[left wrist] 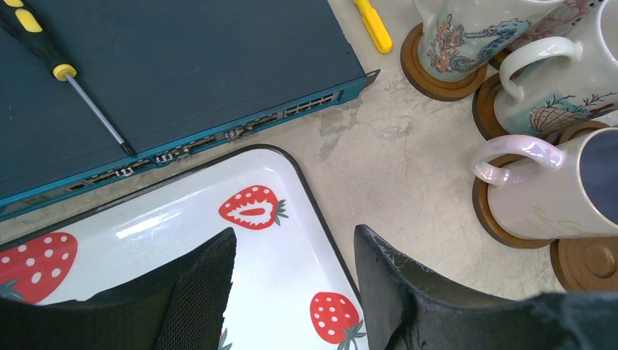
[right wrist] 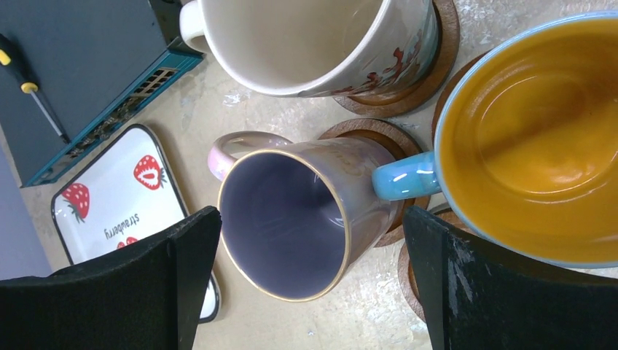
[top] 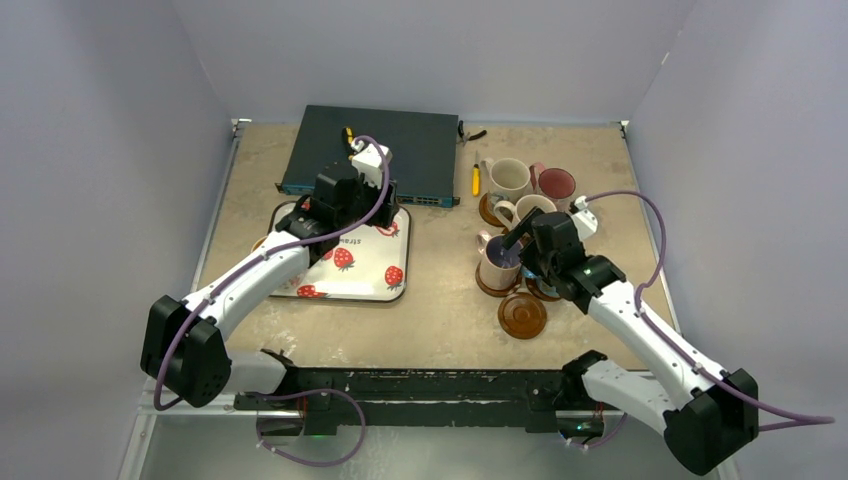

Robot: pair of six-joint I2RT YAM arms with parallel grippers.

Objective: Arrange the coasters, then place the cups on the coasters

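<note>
A pearly cup with a purple inside (right wrist: 284,226) stands on a brown coaster (right wrist: 396,142), with my right gripper open above it. Its two fingers reach either side of the cup in the right wrist view, and I cannot tell whether they touch it. Right beside it is a blue cup with an orange inside (right wrist: 539,138); its blue handle comes close to the pearly cup. An empty wooden coaster (top: 522,315) lies toward the front of the table. Over the strawberry tray, my left gripper stands open with nothing between its fingers.
More cups, two white (top: 508,177) and one reddish (top: 555,184), crowd the back right on coasters. The strawberry tray (top: 349,265) and a dark flat box (top: 400,140) fill the left. Clear table lies between tray and cups.
</note>
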